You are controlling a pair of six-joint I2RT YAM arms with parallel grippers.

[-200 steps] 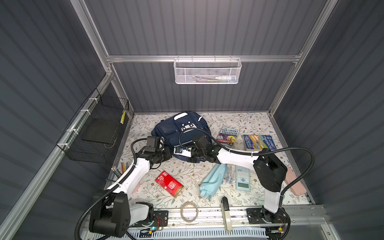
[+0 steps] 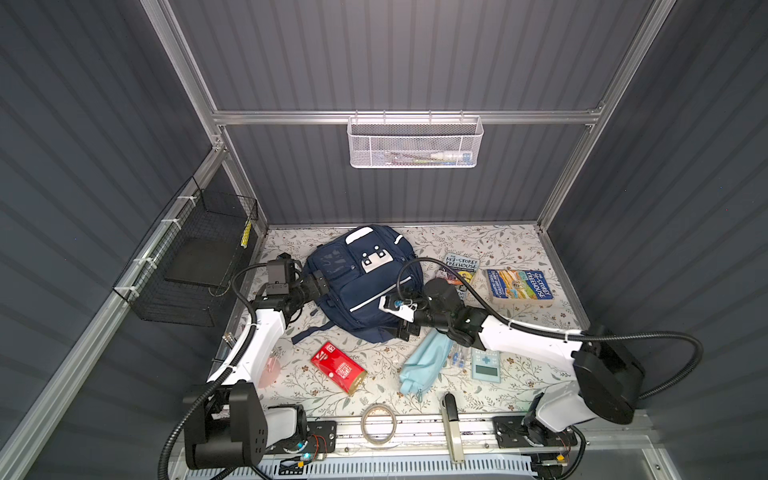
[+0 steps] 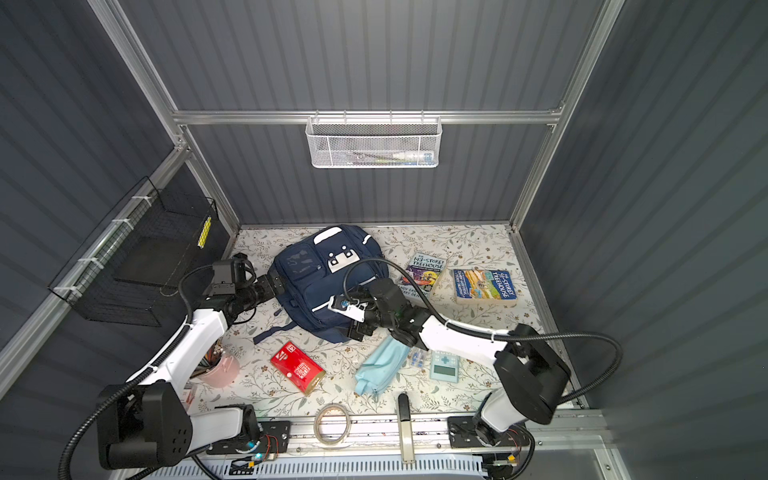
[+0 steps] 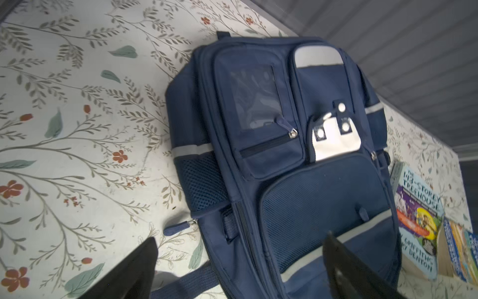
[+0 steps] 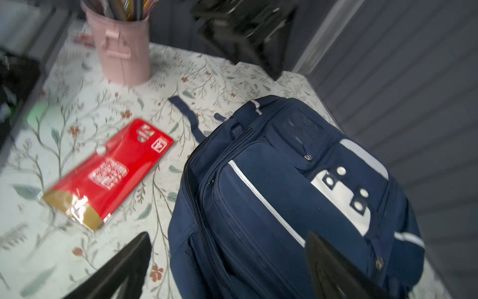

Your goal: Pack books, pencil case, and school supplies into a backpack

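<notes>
The navy backpack [image 2: 360,280] lies front side up at the back of the table, its zipped pockets facing me. At its left edge stands my left gripper [image 2: 318,286], open and empty. My right gripper [image 2: 406,321] hangs open near its lower right part, holding nothing. A treehouse book [image 3: 425,272] lies partly behind the right arm, and a second treehouse book [image 3: 484,284] lies to its right. The light blue pencil case [image 2: 426,361] rests in front of the right arm. Close by are a calculator [image 2: 485,366] and some clear-packed pens [image 2: 457,355].
A red packet [image 5: 114,172] lies on the table in front of the backpack. A pink cup of pencils [image 5: 122,47] stands at the left. Tape roll [image 2: 378,424] and a knife-like tool [image 2: 453,428] lie on the front rail. A black wire basket [image 2: 196,264] hangs left.
The backpack has shifted toward the front, its lower end now reaching nearer the pencil case. My right gripper moved right and forward; my left gripper moved back along the bag's left side.
</notes>
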